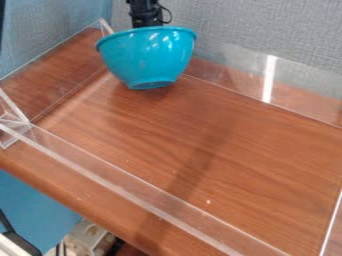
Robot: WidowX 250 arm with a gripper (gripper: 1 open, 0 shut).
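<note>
A large turquoise bowl [147,62] is tipped backward at the back left of the wooden table top. My black gripper [147,22] is at the top edge of the view, behind and above the bowl, partly hidden by it or cut off by the frame. Whether its fingers are open or shut cannot be made out.
Clear plastic walls [267,90] line the back, left and front edges of the table, below grey padded surfaces. The middle and right of the wooden surface are clear. Cables and other hardware lie below the front left edge.
</note>
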